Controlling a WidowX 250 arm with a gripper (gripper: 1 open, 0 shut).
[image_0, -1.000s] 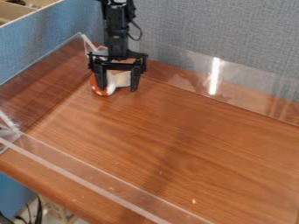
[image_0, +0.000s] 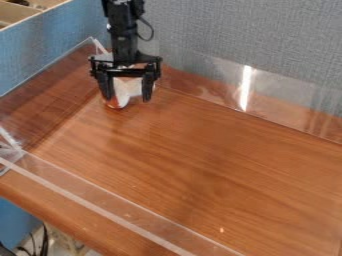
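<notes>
My black gripper (image_0: 126, 90) hangs at the back left of the wooden table (image_0: 187, 170), over a small white and orange object (image_0: 124, 94) that sits low behind and between its fingers. The gripper hides much of that object, and I cannot tell whether the fingers touch it or stand apart from it.
Clear plastic walls edge the table, with blue padding (image_0: 34, 70) at the left and a grey panel (image_0: 254, 40) behind. The middle and right of the table are clear. Cables show at the lower left corner outside it.
My gripper has moved a little to the left since about a second ago.
</notes>
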